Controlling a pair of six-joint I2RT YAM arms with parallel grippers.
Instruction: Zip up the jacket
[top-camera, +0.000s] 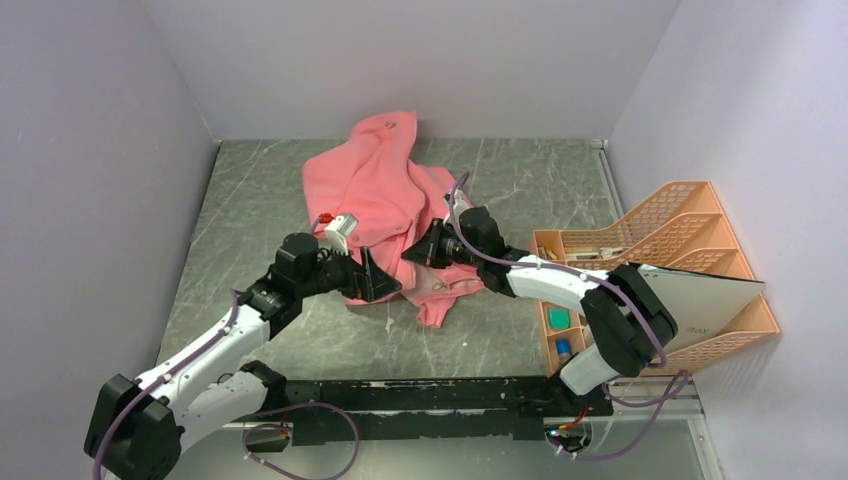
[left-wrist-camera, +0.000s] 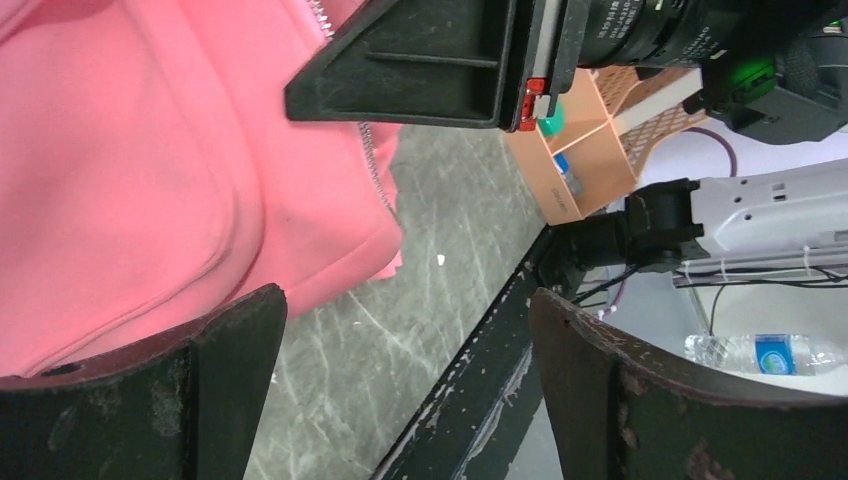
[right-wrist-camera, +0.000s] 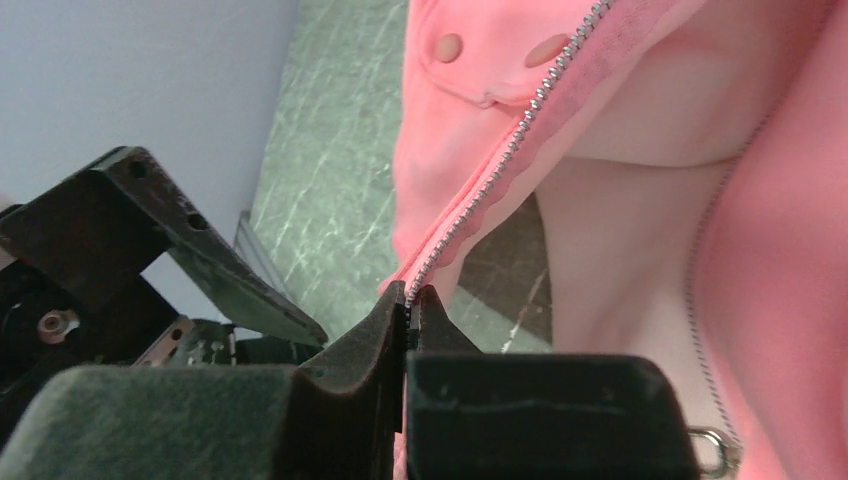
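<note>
The pink jacket (top-camera: 365, 185) lies unzipped on the grey table. In the right wrist view, one toothed zipper edge (right-wrist-camera: 510, 150) runs down between the tips of my right gripper, which is shut on it and holds it taut. The other zipper edge (right-wrist-camera: 697, 290) lies on the jacket's right panel, with a metal zipper pull (right-wrist-camera: 715, 450) low in that view. My left gripper is open, its fingers wide apart and nothing between them. From above, the left gripper (top-camera: 378, 280) stands over the lower hem, just left of and nearer the front than the right gripper (top-camera: 412, 256).
An orange organizer (top-camera: 690, 235) with small items stands at the right, beside the right arm. Bare table (top-camera: 240, 230) shows left of the jacket. The two grippers are close together.
</note>
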